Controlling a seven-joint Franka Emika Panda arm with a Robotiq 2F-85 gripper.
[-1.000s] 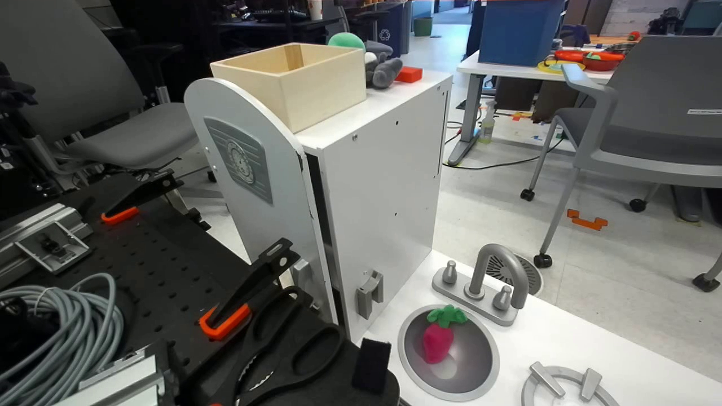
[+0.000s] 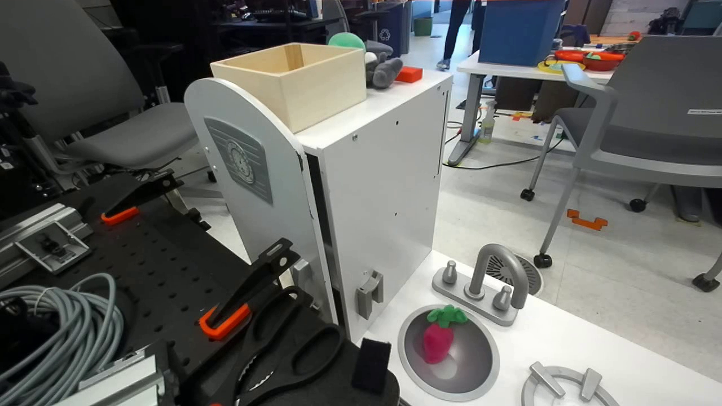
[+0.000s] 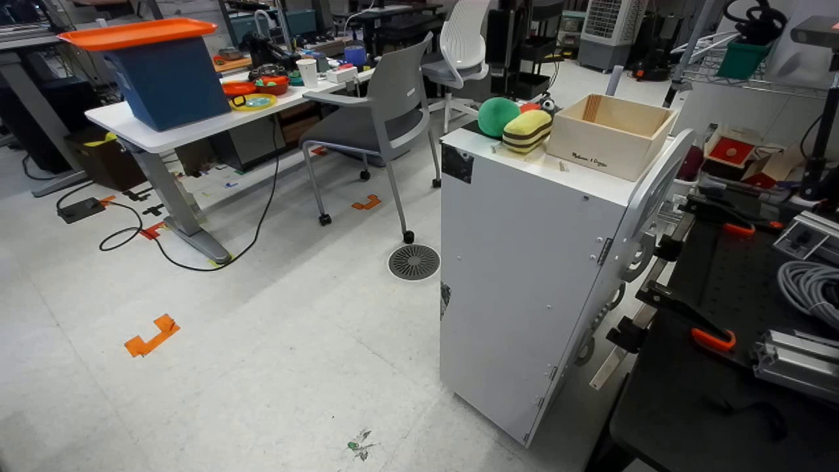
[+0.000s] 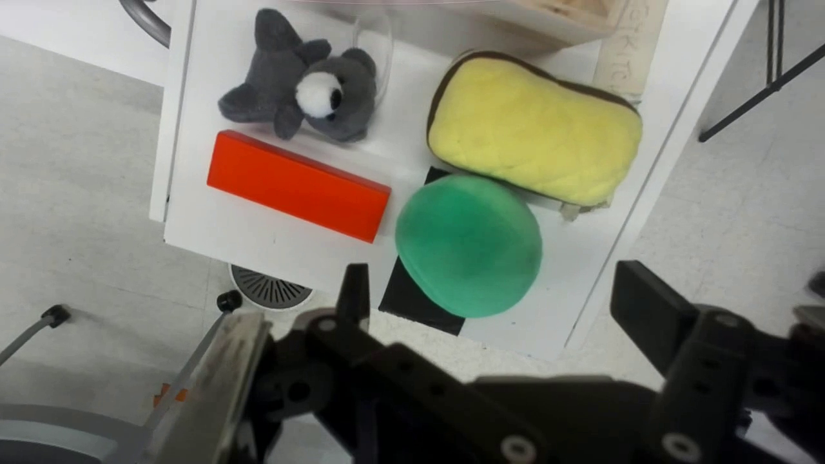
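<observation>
In the wrist view my gripper stands open above the end of the white cabinet top, its two fingers wide apart with nothing held. A rounded green object (image 4: 468,246) lies just ahead of the gap, over a black patch. Beyond it is a yellow plush piece with dark edging (image 4: 533,127), striped on its side in exterior view 2. A red block (image 4: 298,185) and a grey plush animal with a white muzzle (image 4: 317,93) lie to the left. The arm and gripper are out of sight in both exterior views.
An open wooden box (image 2: 298,84) occupies the cabinet top (image 2: 379,111). Below, a pink plush with green leaves (image 2: 438,341) lies in the grey sink (image 2: 488,365), beside a faucet (image 2: 504,270). Clamps and coiled cable (image 2: 81,338) crowd the black table.
In exterior view 1 the cabinet, box, toys and sink are unchanged. A person's legs in the far background have come into view.
</observation>
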